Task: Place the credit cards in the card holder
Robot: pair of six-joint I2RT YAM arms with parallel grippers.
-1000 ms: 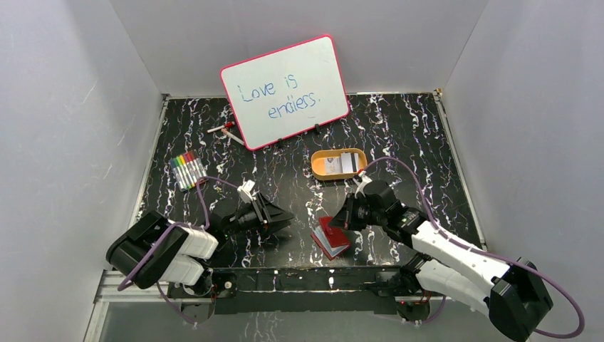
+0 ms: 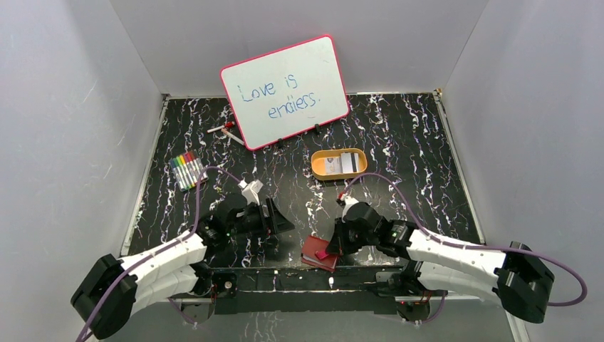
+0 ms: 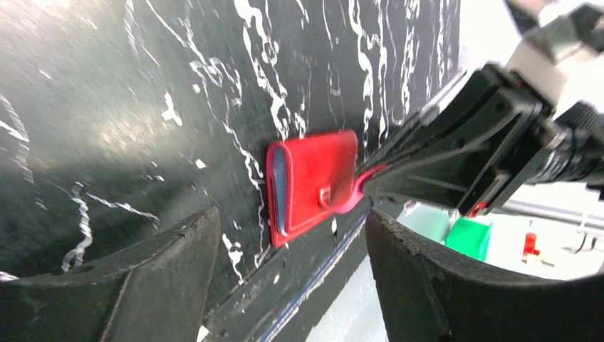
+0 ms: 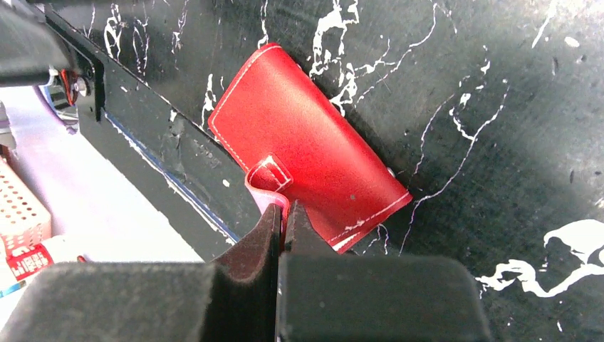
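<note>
Near the table's front edge lies a red card holder (image 2: 310, 246), its stitched cover (image 4: 306, 135) facing up in the right wrist view. My right gripper is shut on the holder's pinkish strap tab (image 4: 262, 189). In the left wrist view the holder (image 3: 320, 178) shows its narrow side, with a greyish inner layer (image 3: 280, 189) along it. My left gripper (image 2: 290, 224) hangs to the left of the holder; its fingers (image 3: 157, 278) are apart with nothing between them. The cards (image 2: 342, 164) lie in an orange tray (image 2: 320, 174) behind.
A whiteboard (image 2: 313, 64) with writing stands at the back, two pens (image 2: 231, 135) beside its lower left corner. Several coloured markers (image 2: 186, 171) lie at the left. Bare table surrounds the tray's front and right.
My right gripper has come toward the front edge and a little left, the holder shifting with it. The holder's cover lies flatter than before. The left arm has swung forward while its gripper barely shifted.
</note>
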